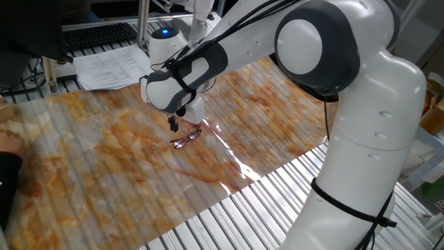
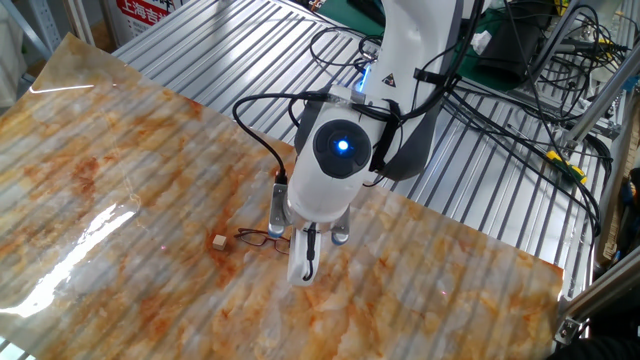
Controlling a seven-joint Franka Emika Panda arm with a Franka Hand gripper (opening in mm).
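Note:
A pair of dark-framed glasses [image 1: 186, 139] lies on the marbled sheet, close beside and slightly below my gripper [image 1: 175, 124] in exterior view 1. From the other side, in exterior view 2, the glasses [image 2: 262, 240] are partly covered by the white wrist housing. That housing and its side brackets also hide most of the gripper [image 2: 308, 238]. Only a small dark finger part shows in exterior view 1, so whether the gripper is open or shut and anything between the fingers cannot be made out. A small pale cube [image 2: 220, 242] rests left of the glasses.
The marbled sheet [image 1: 90, 167] is largely bare around the glasses. Papers [image 1: 114, 67] and a keyboard [image 1: 100, 35] lie at the back. A person's hand [image 1: 10, 142] is at the left edge. Cables [image 2: 540, 150] run over the slatted table.

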